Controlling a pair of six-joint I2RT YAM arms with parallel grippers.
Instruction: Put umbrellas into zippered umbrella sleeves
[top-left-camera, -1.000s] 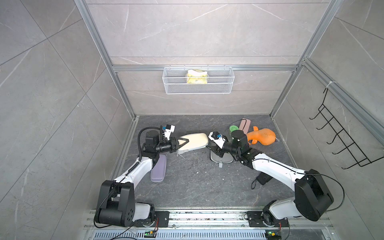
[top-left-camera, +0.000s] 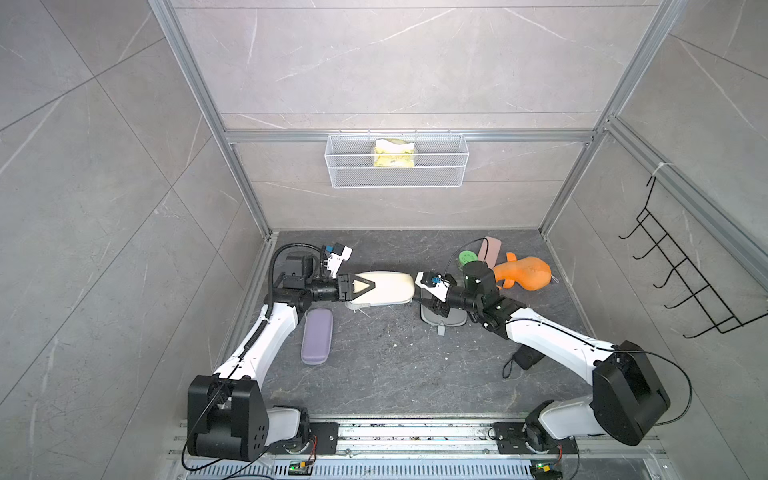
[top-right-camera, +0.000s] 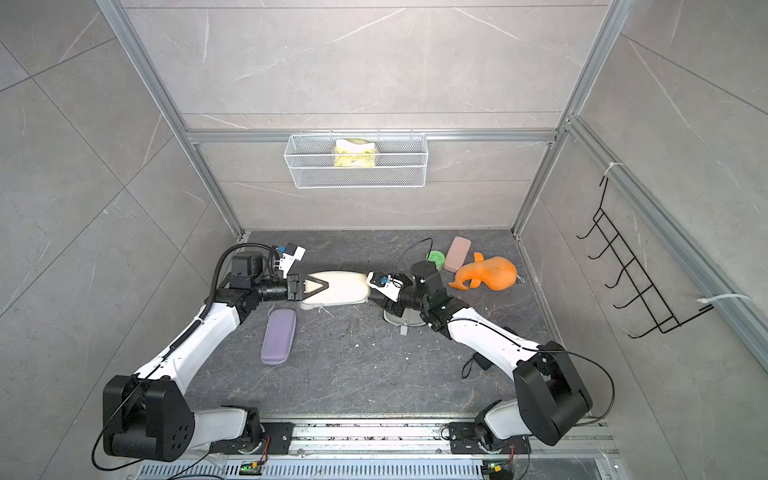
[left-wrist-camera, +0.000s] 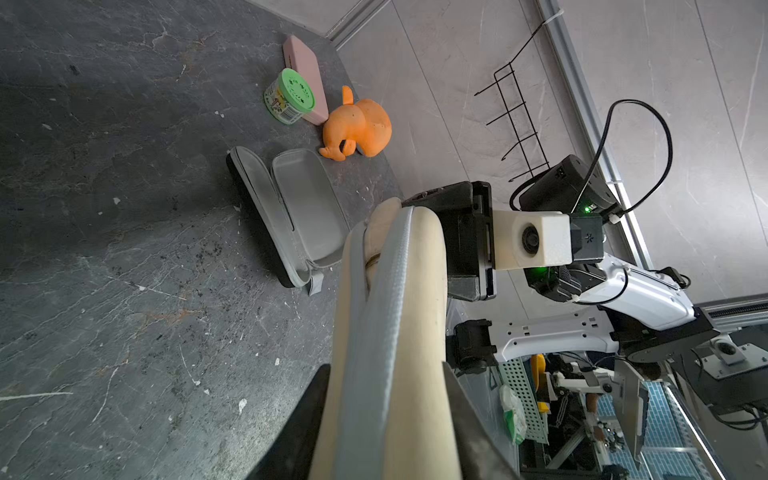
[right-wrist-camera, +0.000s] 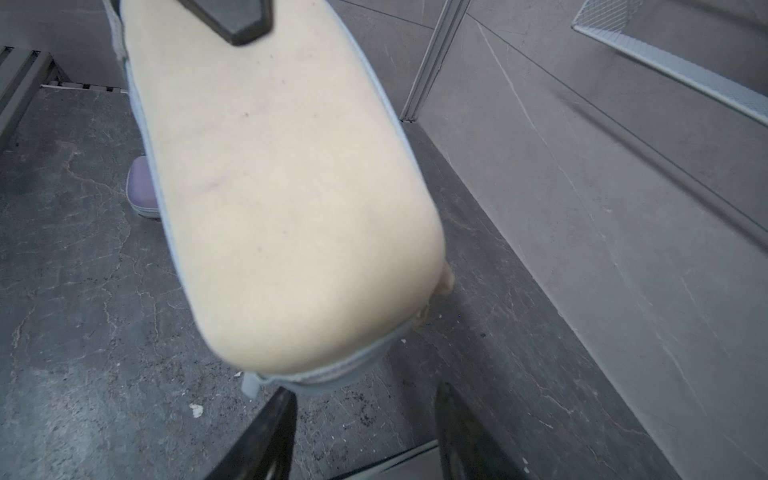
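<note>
My left gripper (top-left-camera: 365, 289) is shut on a cream sleeve (top-left-camera: 390, 287), which hangs above the table with its far end pointing right. In the left wrist view, a pale blue zip band runs along the sleeve (left-wrist-camera: 376, 344) and its two halves part near the far end, where something beige shows. My right gripper stands open just off that end, nothing between its fingers. On the table below lies an opened grey sleeve (left-wrist-camera: 312, 204). A purple sleeve (top-left-camera: 317, 337) lies at left. A small black item with a loop (top-left-camera: 527, 357) is partly covered by the right arm.
A pink block (top-left-camera: 489, 250), a green-lidded tub (top-left-camera: 467, 257) and an orange plush toy (top-left-camera: 529, 273) sit at the back right. A wire basket (top-left-camera: 432, 160) hangs on the back wall, a black hook rack (top-left-camera: 672, 254) on the right. The front-middle table is clear.
My left gripper has shifted slightly left and the cream sleeve has swung from a tilt to nearly level. The right gripper stays close to the cream sleeve's end, with only small movement.
</note>
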